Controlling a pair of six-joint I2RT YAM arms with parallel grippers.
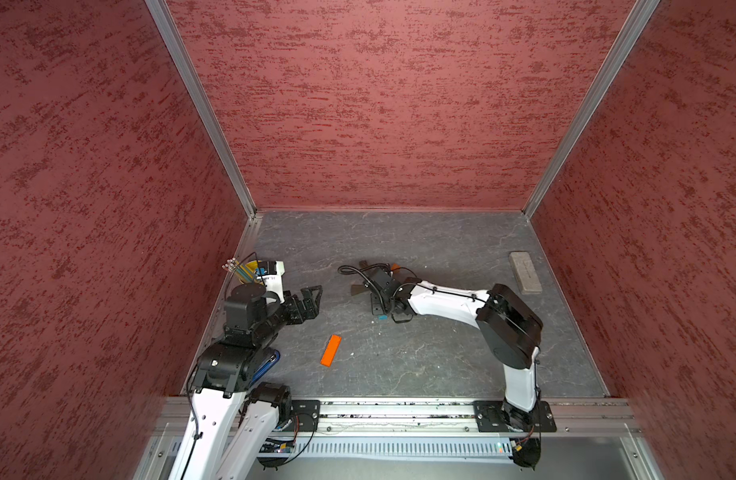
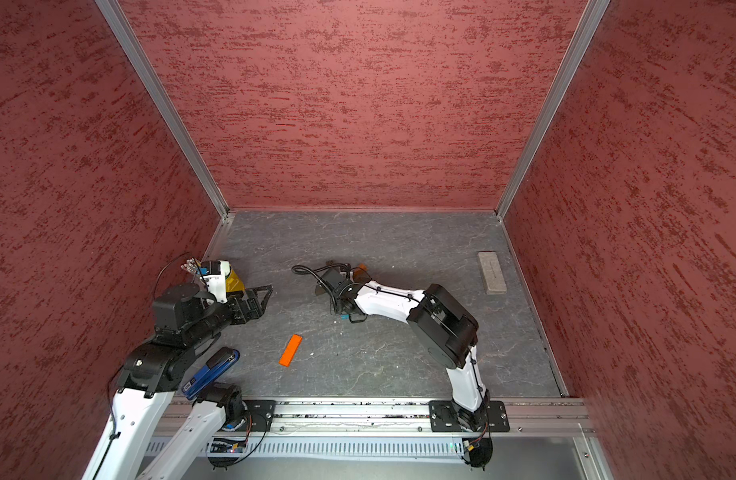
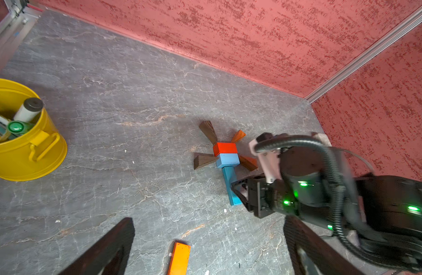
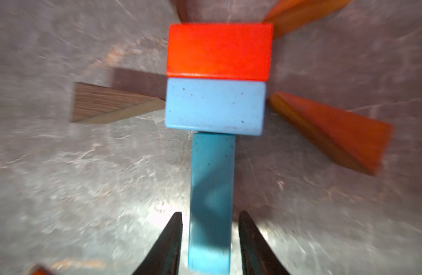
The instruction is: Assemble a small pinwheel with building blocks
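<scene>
A red block (image 4: pixel 218 50) and light blue block (image 4: pixel 214 105) lie against each other, with brown and orange wedges (image 4: pixel 330 133) spread around them like vanes; a teal bar (image 4: pixel 211 192) runs down from them. My right gripper is open, one finger each side of the bar's lower part. In the top views that arm hides much of the pinwheel. My left gripper (image 1: pixel 310 302) stands open at the left. A loose orange block (image 1: pixel 330 349) lies on the table in front of the pinwheel.
A yellow bucket (image 3: pixel 41 155) of pens and tools is at the left, a blue object (image 2: pixel 210 372) near the front left. A pale long block (image 1: pixel 525 272) lies at the right. The back of the table is clear.
</scene>
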